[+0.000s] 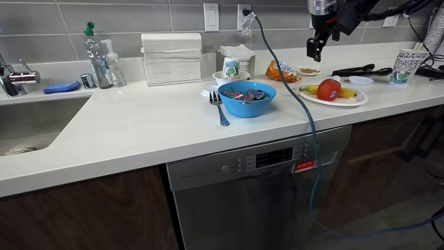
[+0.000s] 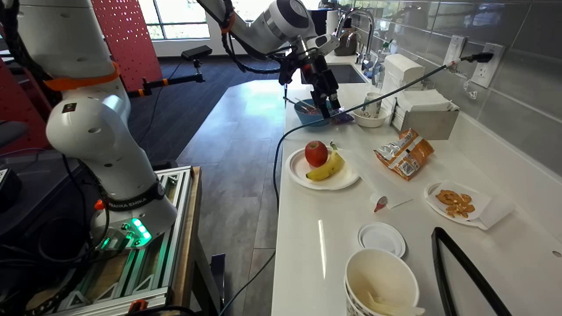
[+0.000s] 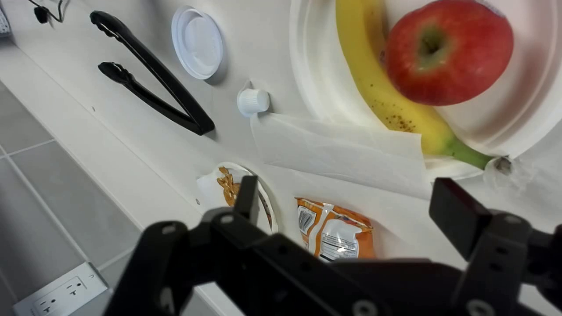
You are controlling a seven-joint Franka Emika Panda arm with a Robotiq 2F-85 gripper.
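Note:
My gripper hangs open over the counter, its two black fingers wide apart and nothing held between them. Beneath it in the wrist view lies an orange snack bag (image 3: 340, 231). To the upper right, a white plate (image 3: 311, 68) carries a red apple (image 3: 448, 58) and a yellow banana (image 3: 369, 79). A paper plate (image 3: 266, 202) of brown snacks sits partly hidden behind the left finger. In exterior view 1 the gripper (image 1: 315, 50) is high above the back of the counter, clear of everything on it.
A blue cable (image 1: 291, 91) runs from the wall socket across the counter and down its front. A blue bowl (image 1: 247, 106) of wrapped candies, with a fork (image 1: 221, 112) beside it, stands left. Black tongs (image 3: 158, 79) lie near the wall. The counter's left stretch holds soap bottles, a blue sponge and a stack of paper towels.

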